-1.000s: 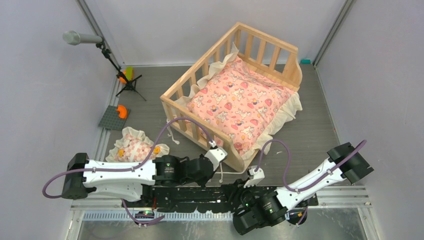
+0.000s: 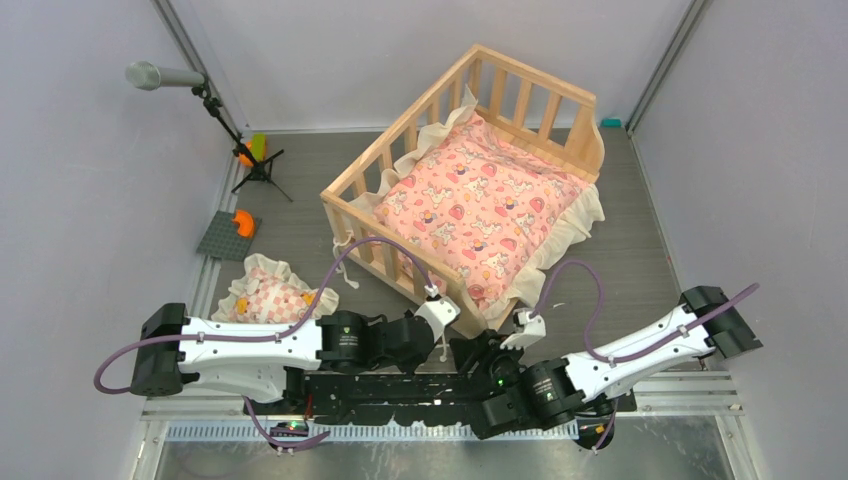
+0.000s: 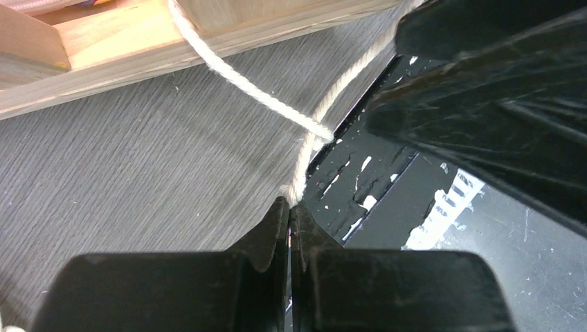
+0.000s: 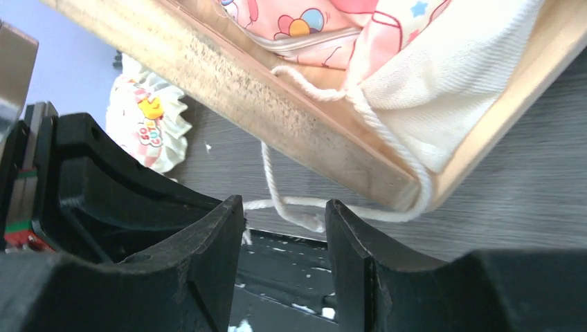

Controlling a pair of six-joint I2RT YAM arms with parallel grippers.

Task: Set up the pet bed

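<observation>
The wooden pet bed [image 2: 363,175] holds a pink patterned cushion [image 2: 480,200] with cream ruffles. White cords [image 4: 394,138] run from its near lower corner and cross just outside the frame. My left gripper is shut on one cord at its fingertips, below that corner. My right gripper stands open just beside it, with cord lying in view between and beyond its fingertips. A small frilled pillow [image 2: 268,295] lies on the floor left of the bed.
A microphone on a stand [image 2: 170,78] is at the back left, near a grey plate with an orange piece [image 2: 243,223]. The floor right of the bed [image 2: 630,240] is clear.
My right gripper has moved toward the bed's near corner and the left gripper. Since about a second ago, the left arm has shifted slightly right.
</observation>
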